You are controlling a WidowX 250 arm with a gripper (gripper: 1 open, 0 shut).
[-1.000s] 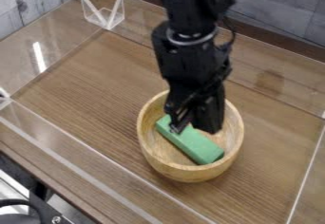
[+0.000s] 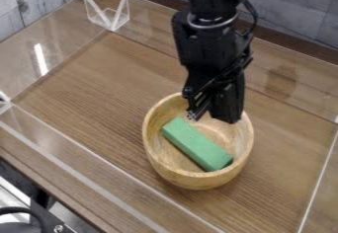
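A light wooden bowl (image 2: pixel 197 175) sits on the wooden table, holding a green block (image 2: pixel 197 144) that lies diagonally inside it. The black gripper (image 2: pixel 214 110) hangs above the back of the bowl, over the block's far end. Its fingers point down; how far apart they stand is hard to make out, and nothing shows held.
A clear plastic stand (image 2: pixel 109 12) stands at the back left of the table (image 2: pixel 79 99). The right part of the tabletop is clear. A dark cable lies at the bottom left corner.
The gripper has risen and moved slightly back, uncovering more of the bowl. The green block stays in the bowl.
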